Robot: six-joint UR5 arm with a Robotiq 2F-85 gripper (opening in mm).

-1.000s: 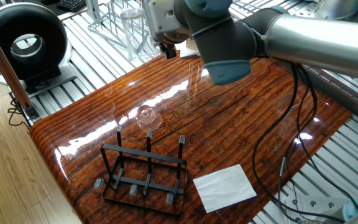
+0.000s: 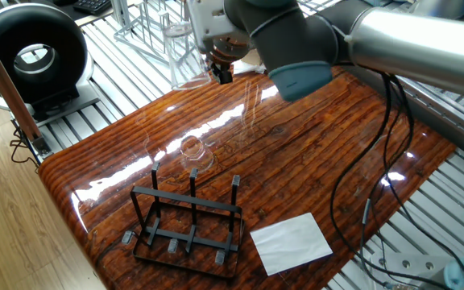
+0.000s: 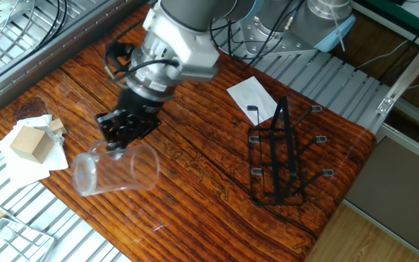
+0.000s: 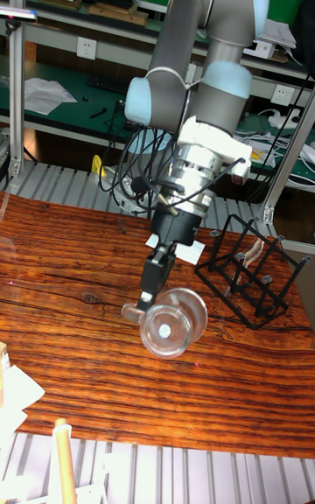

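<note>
A clear cup [image 3: 126,171] hangs above the wooden table in my gripper [image 3: 116,145], which is shut on its handle. In exterior view 2 the cup lies on its side in the air. Exterior view 1 shows the cup [image 2: 185,58] at the top, beside the dark gripper tip. Seen from exterior view 3, the cup [image 4: 170,325] is end-on, just below the gripper [image 4: 146,303]. A black metal rack [image 2: 188,234] with upright posts stands on the table, apart from the cup; its posts are bare.
A white sheet [image 2: 291,243] lies flat near the rack. Wooden blocks [image 3: 32,144] rest on white paper at another edge of the table. Cables [image 2: 389,161] hang by the arm. Between rack and cup the tabletop [image 3: 195,196] is clear.
In exterior view 1 the gripper and the cup have shifted slightly down and to the right together. The rack and the white sheet have stayed put.
</note>
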